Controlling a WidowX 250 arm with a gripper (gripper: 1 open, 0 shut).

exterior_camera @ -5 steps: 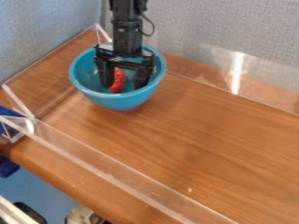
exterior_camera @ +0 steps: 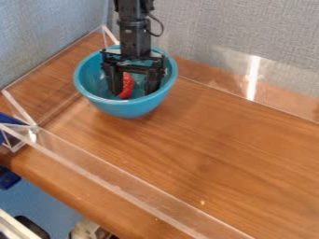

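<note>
A light blue bowl (exterior_camera: pixel 127 105) sits on the wooden table at the upper left. My black gripper (exterior_camera: pixel 134 77) reaches down into it from above, its fingers open and inside the rim. A small red object (exterior_camera: pixel 125 86) lies in the bowl between or just behind the fingers, partly hidden by them. Whether the fingers touch it I cannot tell.
The wooden table (exterior_camera: pixel 225 159) is bare to the right and front. Clear plastic walls edge it, with textured panels behind. A blue item (exterior_camera: pixel 7 131) is at the left edge.
The gripper has shifted very slightly within the bowl; otherwise little differs.
</note>
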